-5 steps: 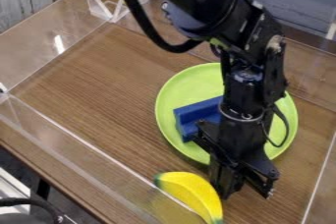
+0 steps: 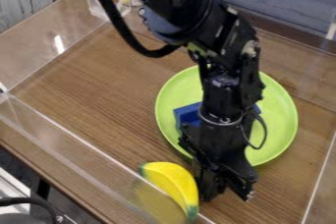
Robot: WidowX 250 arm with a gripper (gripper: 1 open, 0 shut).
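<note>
My black gripper point(image 2: 210, 179) reaches down over the front part of a green plate point(image 2: 270, 100), its fingertips low at the plate's front edge, just right of a yellow banana point(image 2: 171, 183). The gripper looks shut, with nothing visible between its fingers, though the tips are dark and hard to make out. A blue object point(image 2: 188, 115) on the plate is mostly hidden behind the gripper. The banana lies on the wooden surface near the clear front wall.
Clear plastic walls line the wooden surface point(image 2: 92, 81) at the left, front and right. The left half of the wood is bare. Small items stand at the far back left, partly hidden by a cable.
My gripper has moved a little to the left, toward the banana, and now covers more of the blue object. The banana has shifted slightly leftward.
</note>
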